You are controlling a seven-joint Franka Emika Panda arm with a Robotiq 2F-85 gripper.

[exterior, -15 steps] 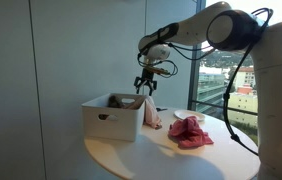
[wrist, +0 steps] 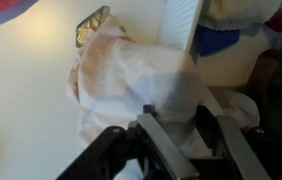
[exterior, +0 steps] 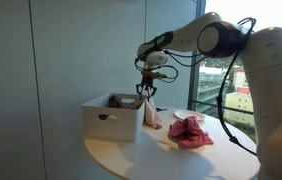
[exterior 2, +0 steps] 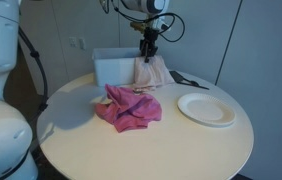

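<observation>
A pale pink cloth [exterior 2: 153, 74] hangs over the rim of the white bin [exterior 2: 116, 72], partly inside, its lower part spreading on the table. In the wrist view the cloth [wrist: 131, 80] fills the middle, alongside the bin's wall. My gripper [exterior: 145, 91] is just above the cloth's upper end, beside the bin's rim. Its fingers [wrist: 161, 145] stand apart, partly open, with cloth just beyond and below the tips. Whether the cloth touches both pads is hidden by blur and shadow.
A darker pink cloth [exterior 2: 129, 108] lies crumpled on the round white table [exterior 2: 171, 150]. A white plate [exterior 2: 207, 110] sits to its right in exterior view 2. Dark utensils [exterior 2: 187, 80] lie behind the plate. Several cloths are inside the bin. The table's front is clear.
In exterior view 1 the gripper has shifted slightly, and the pale cloth's top sits a little lower than before. The bin and darker pink cloth have not moved.
</observation>
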